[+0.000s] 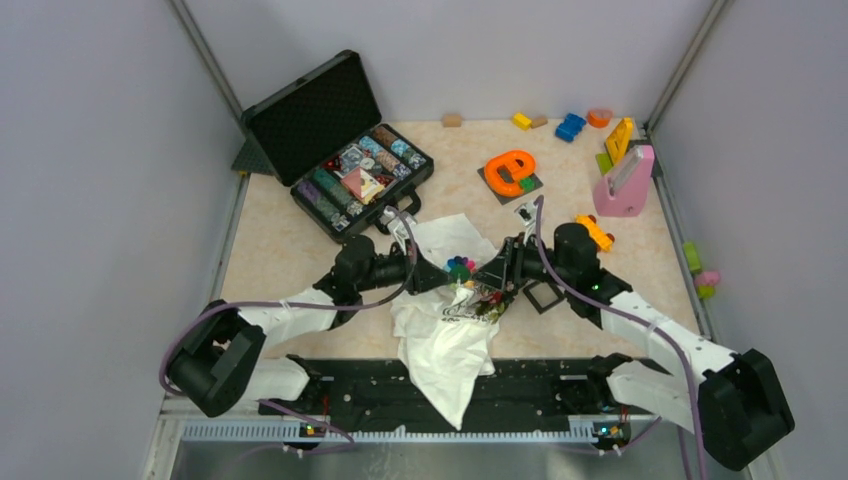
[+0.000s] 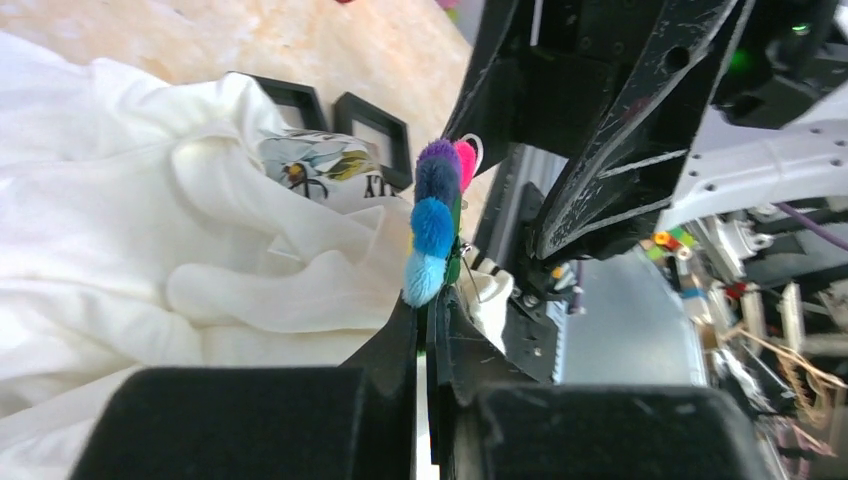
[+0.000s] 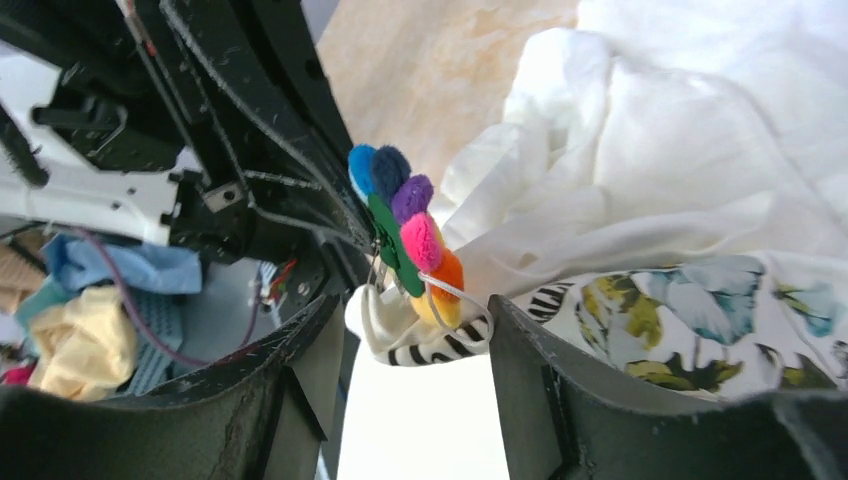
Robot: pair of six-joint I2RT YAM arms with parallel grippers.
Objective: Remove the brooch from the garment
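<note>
A brooch of coloured pompoms on green felt [image 1: 459, 270] stands up from the crumpled white garment [image 1: 445, 340] between both grippers. My left gripper is shut at the brooch's lower end; whether the brooch is between its fingertips or just beyond them is hard to tell. A metal pin shows beside the felt, near white and striped cloth. In the right wrist view my right gripper is part open around the brooch's lower part, a white loop and a fold of striped cloth, with its fingertips apart.
An open black case [image 1: 345, 175] with cards and chips lies back left. An orange track toy [image 1: 510, 170], small blocks and a pink toy [image 1: 623, 185] stand back right. Dark square frames [image 1: 543, 296] lie right of the garment.
</note>
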